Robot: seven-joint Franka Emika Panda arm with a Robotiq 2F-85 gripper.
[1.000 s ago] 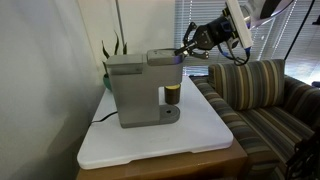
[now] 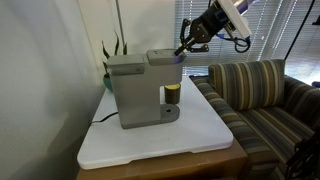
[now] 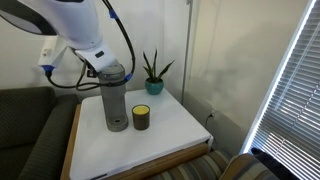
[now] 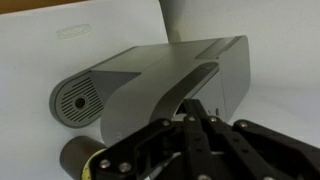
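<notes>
A grey coffee machine (image 2: 145, 90) stands upright on a white tabletop (image 2: 190, 135). My gripper (image 2: 180, 51) is at the top front edge of its head in exterior view 1. From above, in the wrist view, the gripper is shut over the machine's head (image 4: 150, 95); nothing shows between its fingers. Whether the fingertips touch the machine, I cannot tell. Beside the machine's round drip tray (image 4: 78, 100) stands a dark mug with a yellow inside (image 3: 141, 119), apart from the gripper.
A potted plant (image 3: 154, 75) stands behind the machine near the wall. A striped sofa (image 2: 250, 90) is beyond the table. The tabletop's front portion is clear. A black cord (image 2: 104, 118) runs from the machine's side.
The arm's links have risen and shifted slightly over the last second, while the fingertips stay near the machine's top front. The machine and mug have not visibly moved.
</notes>
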